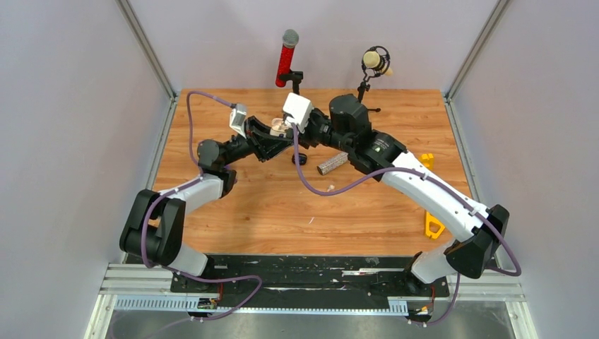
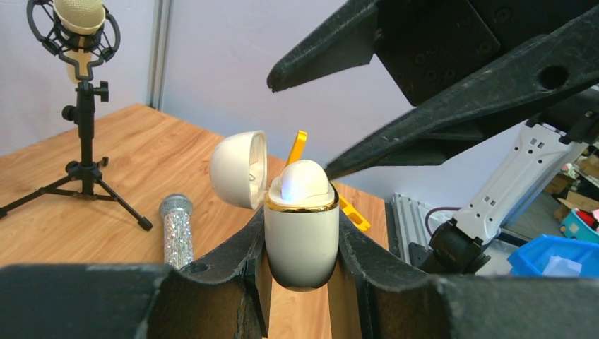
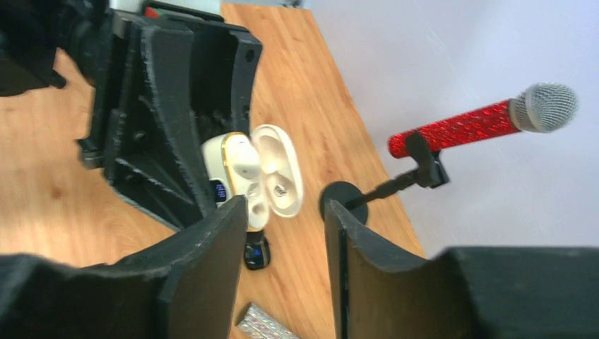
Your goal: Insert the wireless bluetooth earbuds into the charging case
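The white charging case (image 2: 300,240), with gold rim and lid (image 2: 233,169) flipped open, is held upright in my left gripper, which is shut on it; a white earbud top (image 2: 304,176) shows above the rim. In the right wrist view the case (image 3: 247,183) shows open, with hollows visible. My right gripper is part open beside it, nothing seen between its fingers; in the left wrist view its fingers (image 2: 424,127) hover over the case. A small dark object (image 3: 256,251) lies below.
A red microphone on a stand (image 1: 285,60) and a round microphone on a tripod (image 1: 373,62) stand at the back. A silver cylinder (image 1: 332,162) and yellow parts (image 1: 432,224) lie on the right of the wooden table, whose front left is clear.
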